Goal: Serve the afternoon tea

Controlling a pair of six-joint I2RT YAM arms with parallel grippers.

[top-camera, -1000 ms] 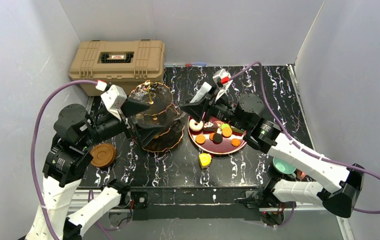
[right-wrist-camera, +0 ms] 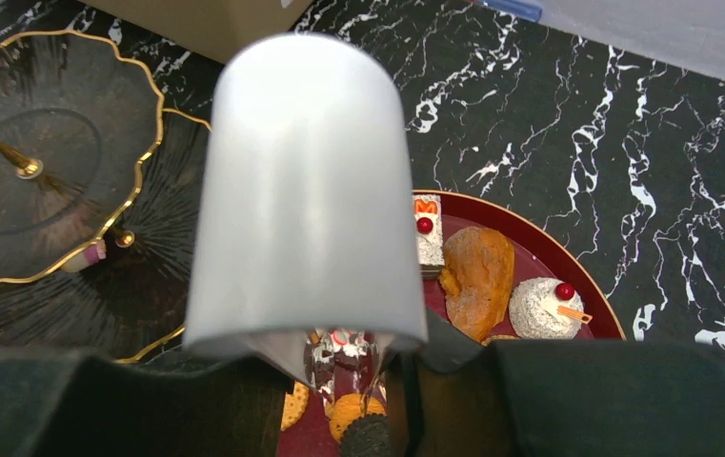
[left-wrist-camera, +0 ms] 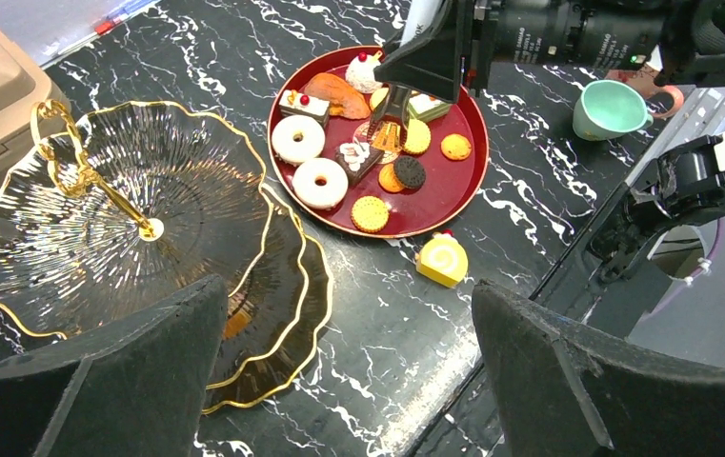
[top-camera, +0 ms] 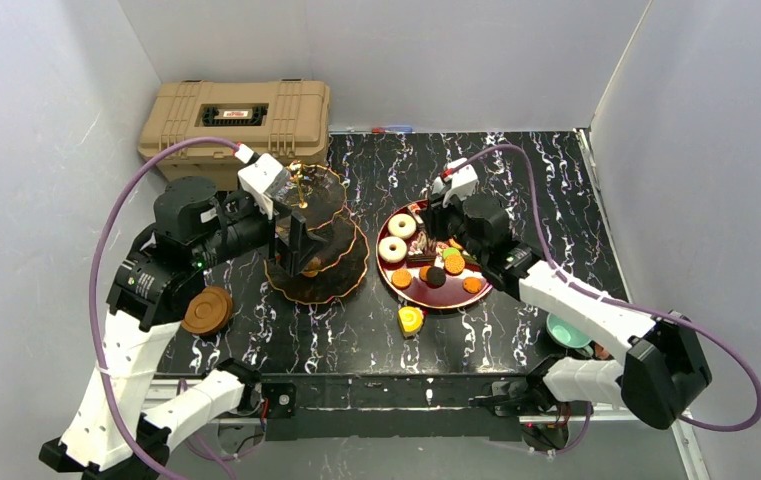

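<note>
The tiered stand (top-camera: 331, 285), dark glass with gold rims, stands left of centre. Over its edge my left gripper (top-camera: 299, 245) hangs open and empty. My right gripper (top-camera: 438, 215) is above the red plate (left-wrist-camera: 477, 181), shut on tongs with a white handle (right-wrist-camera: 306, 190). Their clear tips (left-wrist-camera: 393, 107) point down over the plate, close to a chocolate cake slice (left-wrist-camera: 358, 159); contact cannot be told. Also on the plate are two white donuts (left-wrist-camera: 298, 140), a croissant (right-wrist-camera: 479, 276), a cream cake (right-wrist-camera: 544, 307) and several cookies (left-wrist-camera: 371, 214). An orange piece (left-wrist-camera: 236, 322) shows on a lower tier.
A yellow roll cake (left-wrist-camera: 442, 259) lies on the table in front of the plate. A green cup (left-wrist-camera: 609, 109) stands at the right, a brown round lid (top-camera: 207, 311) at the left, a tan case (top-camera: 236, 125) behind. The back right is clear.
My right gripper and its tongs have swung from beside the stand rightward over the plate, the tongs turning more upright. The left arm has shifted slightly right; its gripper stays open.
</note>
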